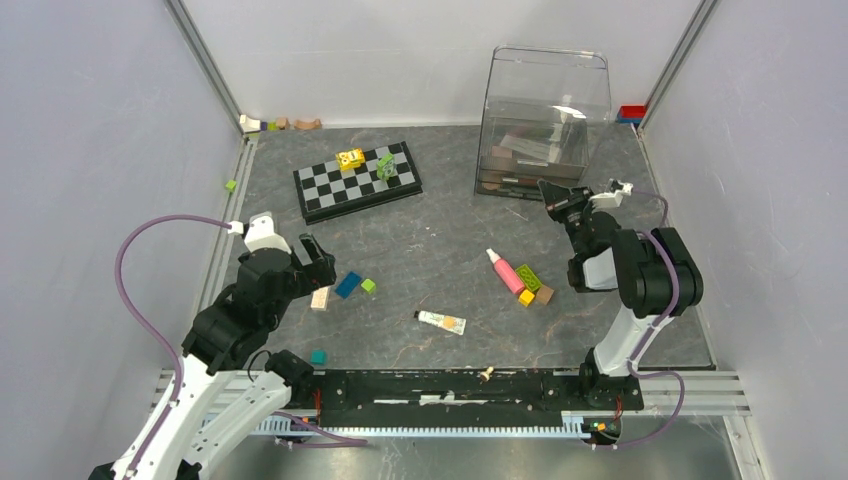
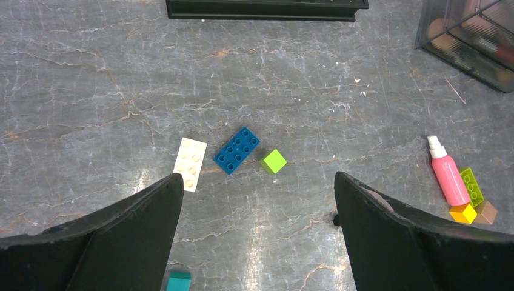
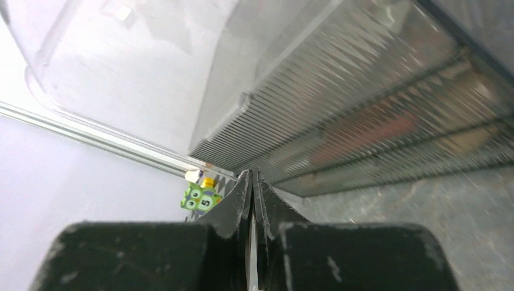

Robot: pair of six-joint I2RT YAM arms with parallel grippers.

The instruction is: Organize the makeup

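Note:
A clear organizer with drawers and a raised lid stands at the back right. My right gripper is at its front; in the right wrist view its fingertips are together before the ribbed drawer fronts, with nothing visible between them. A pink bottle with white cap lies front-right of centre, and a cream tube lies near the front edge, mostly hidden in the left wrist view. My left gripper stands open over the left part of the table, nothing between its fingers.
A chessboard with yellow and green toys sits at the back left. Blue brick, white brick, green cube and teal cube lie at left. A lime brick and small blocks are beside the bottle. The centre is clear.

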